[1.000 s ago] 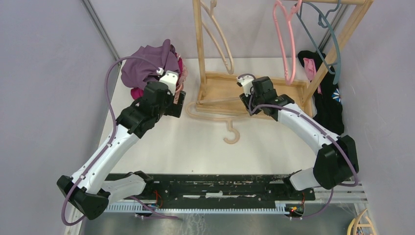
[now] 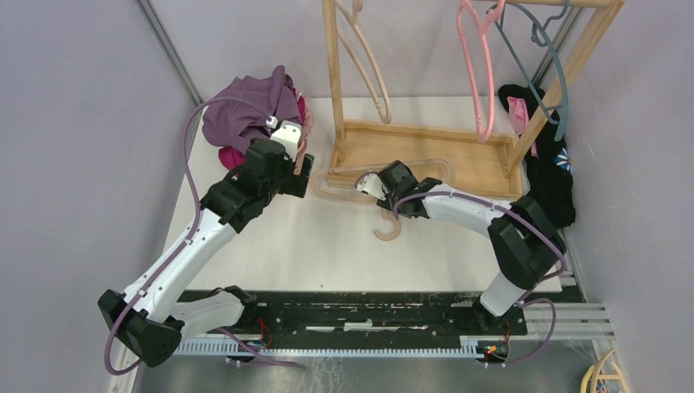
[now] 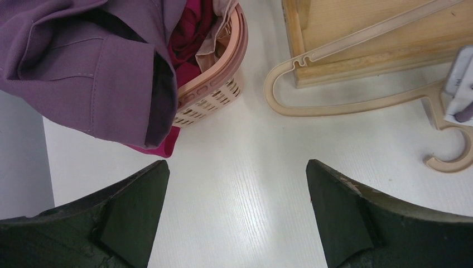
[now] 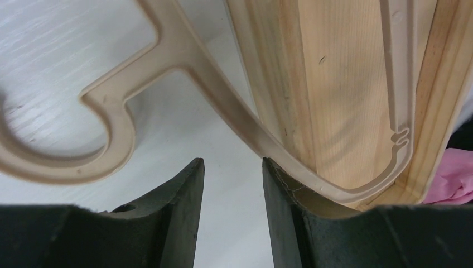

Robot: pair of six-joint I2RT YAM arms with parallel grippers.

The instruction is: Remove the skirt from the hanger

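Observation:
A bare beige hanger (image 2: 344, 196) lies flat, partly on the white table and partly over the front rail of the wooden rack; no garment is on it. Purple cloth (image 3: 111, 84), perhaps the skirt, is heaped over a pink basket (image 3: 215, 95) at the left. My left gripper is open and empty, beside the basket and left of the hanger. Over the hanger hovers my right gripper, its fingers parted with nothing held. In the right wrist view the hanger's bar (image 4: 240, 117) runs just beyond those fingertips, and its hook curves at the left.
The wooden rack (image 2: 409, 131) stands at the back, with a beige hanger (image 2: 367, 61), a pink hanger (image 2: 483, 74) and a blue one (image 2: 561, 82) hanging above. Dark clothing (image 2: 547, 176) lies at the right. Clear table (image 2: 327, 254) spreads out in front.
My right arm has moved left and toward the table front, bringing its gripper over the hanger near the hook. The left arm has barely shifted; the hanger and cloth stay put.

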